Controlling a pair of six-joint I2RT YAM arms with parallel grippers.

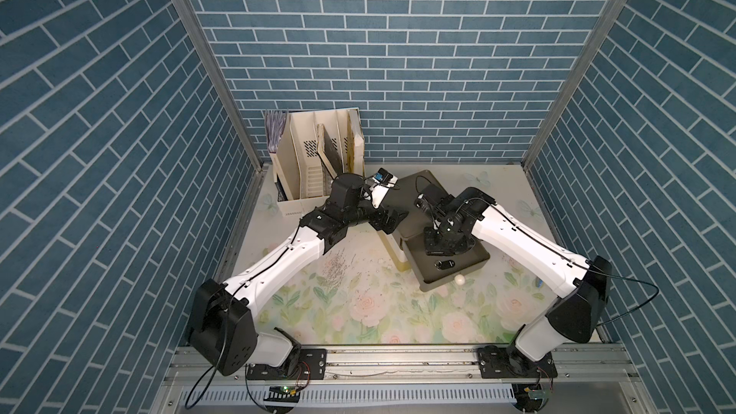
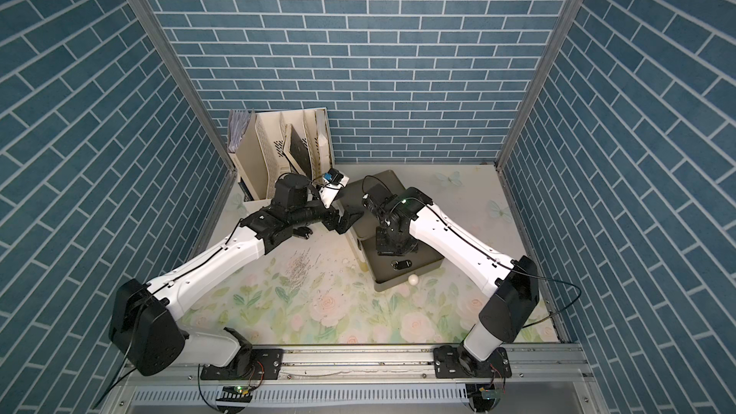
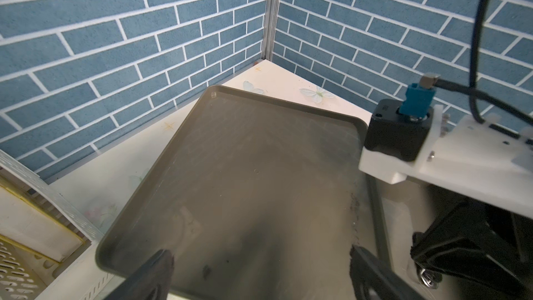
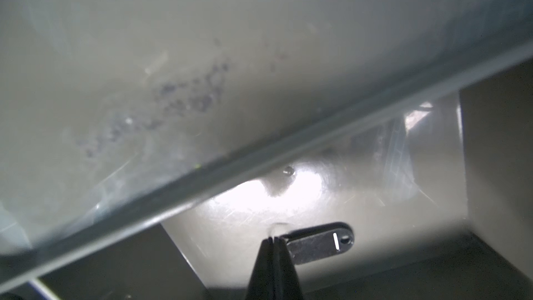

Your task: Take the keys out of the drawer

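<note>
The open drawer of a dark grey box holds a black key fob on its floor. In the right wrist view, the fob lies by my right fingertips, a ring faintly visible behind them. My right gripper is shut over the drawer, nothing clearly between its fingers. My left gripper stands open above the box's tray-like top, empty between its fingers.
A cream file organizer stands at the back left. Brick-patterned walls enclose the back and sides. The table's front left is clear, as is the back right corner.
</note>
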